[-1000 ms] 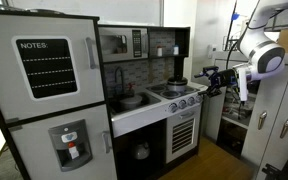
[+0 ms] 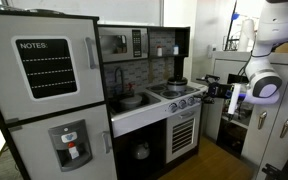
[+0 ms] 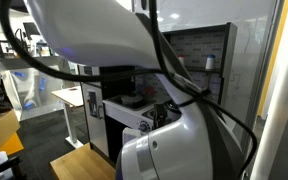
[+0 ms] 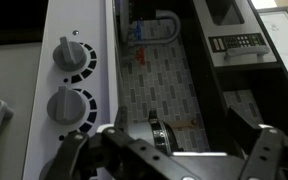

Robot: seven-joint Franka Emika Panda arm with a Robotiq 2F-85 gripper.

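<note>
My gripper hangs in front of the toy kitchen's right end, near the stove, in exterior view 1. Its dark fingers stand apart along the bottom of the wrist view, open, and I see nothing held between them. A silver pot rests on the stove top; part of a shiny pot shows just beyond the fingers in the wrist view. The stove knobs line the white front panel on the left there. In exterior view 2 my white arm covers much of the kitchen, and the gripper's fingertips are hard to make out.
Left of the stove are the sink and faucet. A microwave and shelves overhang the counter. The tall fridge stands farther left. Grey cabinets stand behind my arm.
My arm and gripper have come down somewhat over the last second in exterior view 1. The pot and the kitchen's parts have not visibly moved.
</note>
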